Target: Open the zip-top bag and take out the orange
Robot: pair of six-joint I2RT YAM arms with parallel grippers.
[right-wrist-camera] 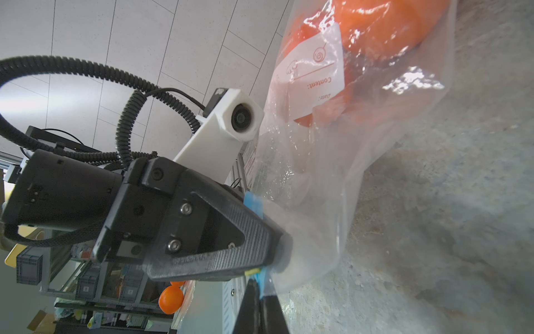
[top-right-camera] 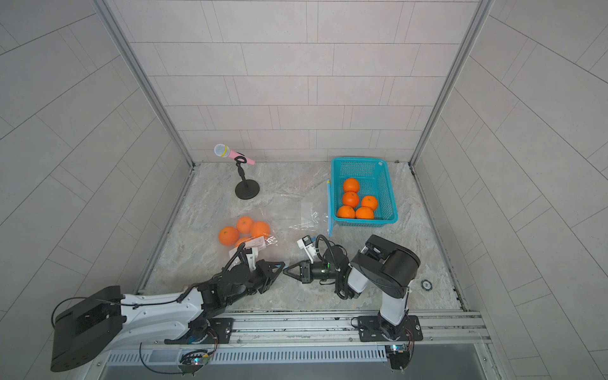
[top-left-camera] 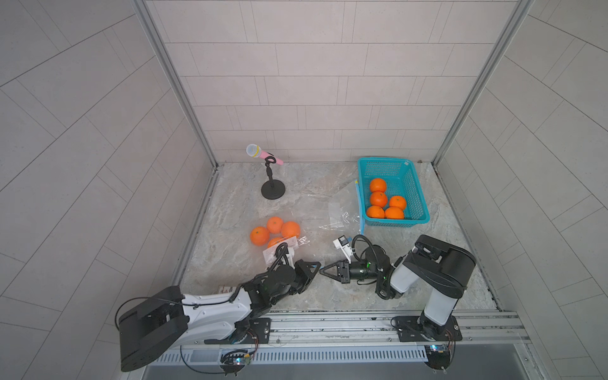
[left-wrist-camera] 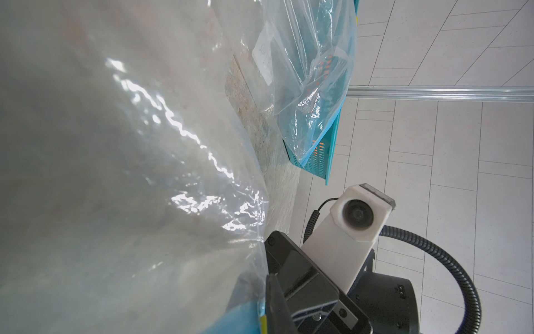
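The clear zip top bag (right-wrist-camera: 311, 183) has several oranges (right-wrist-camera: 383, 27) and a white label in it. It lies at the left of the table, its blue-edged mouth toward the front. In the right wrist view, my left gripper is shut on the bag's mouth beside the blue strip (right-wrist-camera: 261, 281). My right gripper is shut, its fingertips against that strip near a bit of yellow. Whether it pinches a thin edge, I cannot tell. The two grippers face each other closely at the front (top-left-camera: 321, 271). Bag film fills much of the left wrist view.
A turquoise basket (top-left-camera: 418, 202) with several oranges stands at the back right. Beside it lies another clear, blue-edged bag (top-left-camera: 342, 215). A black stand (top-left-camera: 273, 188) holds a pink-handled item at the back left. A small round object lies on the table at the far right.
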